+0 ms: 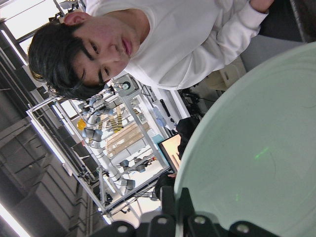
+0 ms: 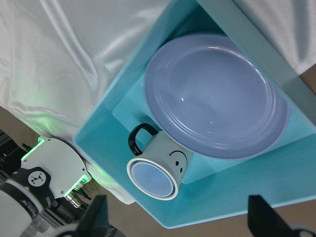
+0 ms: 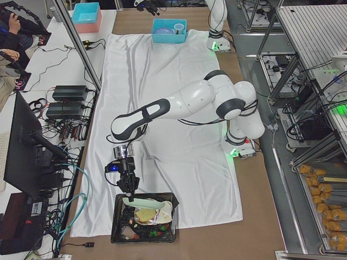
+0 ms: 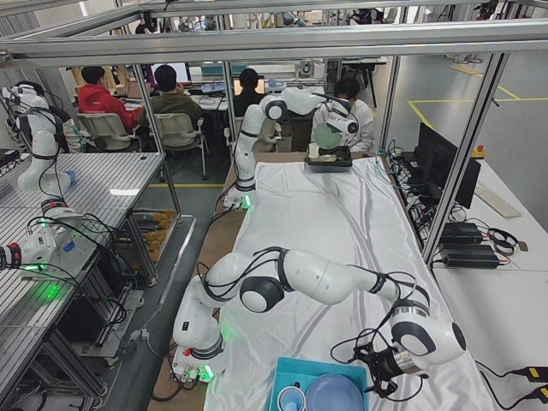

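Observation:
A pale green plate (image 3: pixel 145 202) is held tilted on edge by my left gripper (image 3: pixel 131 196) over a black bin (image 3: pixel 116 233); in the left wrist view the plate (image 1: pixel 252 143) fills the right side, its rim between the shut fingers. Food, foil or wrappers and other items lie in the bin. My right gripper is open above a blue tub (image 2: pixel 118 143), which holds a lilac plate (image 2: pixel 212 94) and a white mug (image 2: pixel 158 168) standing upright with a smiley face and black handle.
A white cloth (image 3: pixel 162 168) covers the table between bin and tub, mostly clear. A monitor (image 3: pixel 27 146) and cables line one side. A person (image 1: pixel 108 49) sits beyond the bin.

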